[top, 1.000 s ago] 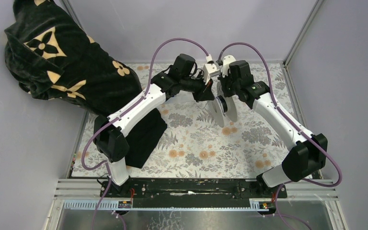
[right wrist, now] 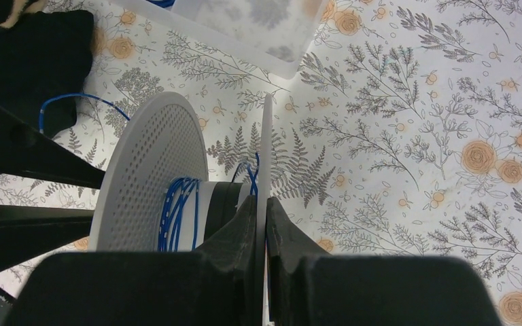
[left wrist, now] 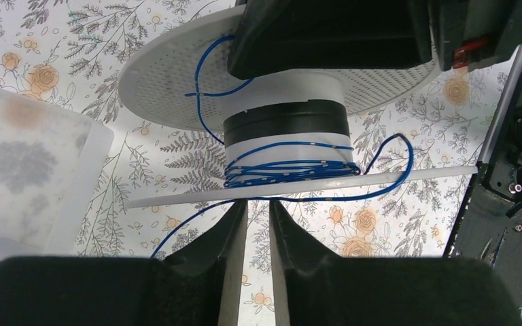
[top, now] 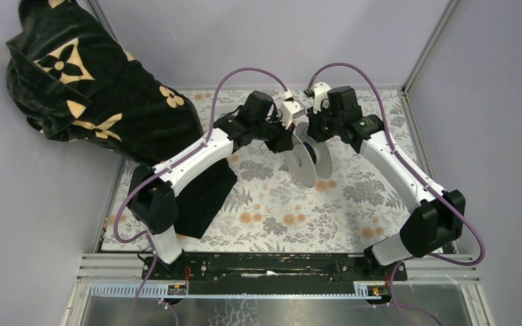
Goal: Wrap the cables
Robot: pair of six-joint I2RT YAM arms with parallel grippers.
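A grey spool [top: 300, 164] hangs between both grippers over the table. Its blue cable [left wrist: 292, 163] is wound on the hub beside a black band [left wrist: 285, 119], with a loose loop [left wrist: 408, 156] and tail over the near flange. My right gripper is shut on one flange edge of the spool. My left gripper has its fingertips at the near flange, with a gap between them; whether they touch it I cannot tell.
A translucent bin [right wrist: 238, 34] holding blue cable lies on the floral table [top: 279, 217]. A black cloth [top: 200, 204] covers the left side. The front middle is clear.
My left gripper has moved slightly down and left in the top view. The spool between the grippers has shifted slightly the same way.
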